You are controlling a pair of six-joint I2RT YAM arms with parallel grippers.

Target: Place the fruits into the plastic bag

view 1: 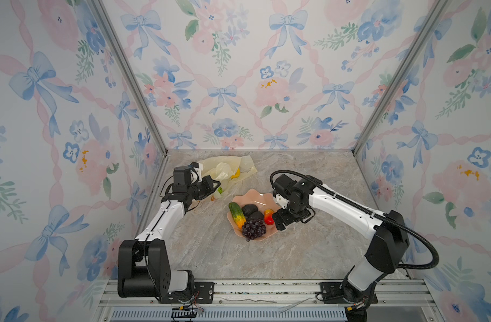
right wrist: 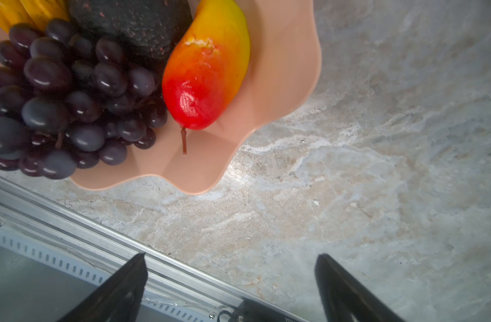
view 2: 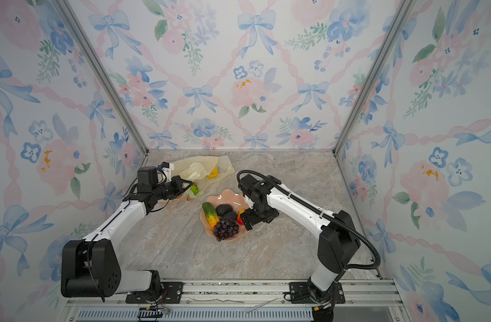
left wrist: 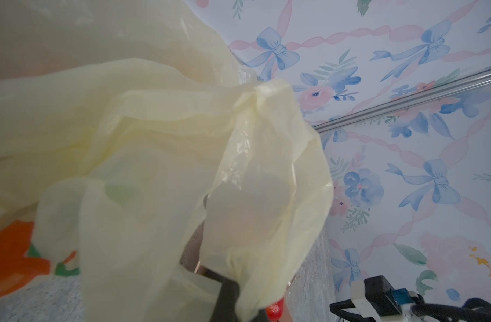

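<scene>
A pale yellow translucent plastic bag [view 1: 245,166] lies at the back left, with a yellow item [view 1: 235,173] showing at it. My left gripper [view 1: 217,184] is shut on the bag's edge; in the left wrist view the film bunches around the dark fingers [left wrist: 225,301]. The pink scalloped plate [right wrist: 288,80] holds a red-yellow mango [right wrist: 207,67], dark grapes [right wrist: 84,102], two dark bumpy avocado-like fruits [right wrist: 132,26] and a long green-yellow fruit [view 1: 236,213]. Over the plate's right side, my right gripper is open, its fingers apart and empty.
Bare marbled tabletop [view 1: 320,252] lies right of and in front of the plate. A metal rail [view 1: 245,287] runs along the front edge. Patterned walls close off the back and both sides. Orange and green print [left wrist: 14,257] marks the bag near the left gripper.
</scene>
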